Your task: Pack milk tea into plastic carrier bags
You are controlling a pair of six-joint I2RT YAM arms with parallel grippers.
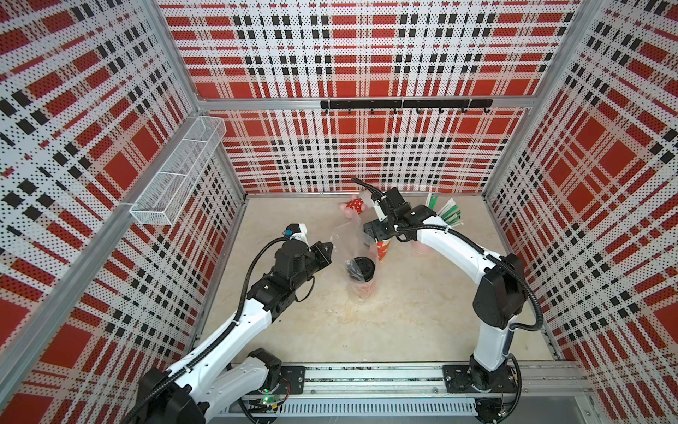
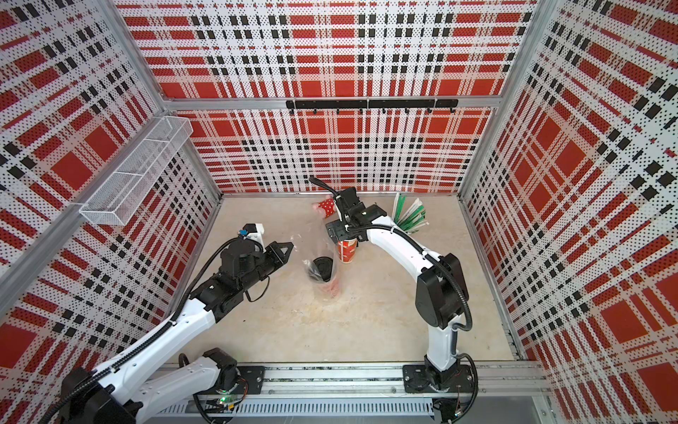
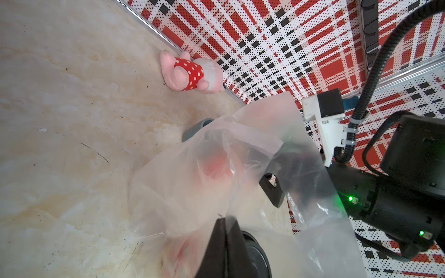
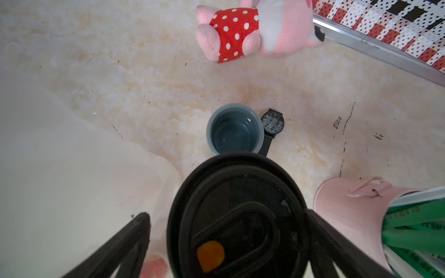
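Observation:
A clear plastic bag (image 1: 346, 241) stands open at mid-table, with a black-lidded cup (image 1: 364, 268) inside its lower part. My left gripper is shut at the bag's left side; whether any thin film lies between its tips cannot be made out. Behind the bag is a second cup, red-and-white (image 2: 346, 251) with a black lid (image 4: 238, 217). Directly over it, my right gripper is open, one finger on each side of the lid. The left finger (image 4: 125, 245) is apart from the lid; the right one is close against its edge.
Past the second cup are a grey-blue tumbler (image 4: 235, 130) and a black watch (image 4: 272, 122). A pink plush toy (image 4: 236, 34) lies by the back wall. At right, a pink mug (image 4: 347, 213) holds green-and-white straw packets (image 1: 448, 210). The front table area is bare.

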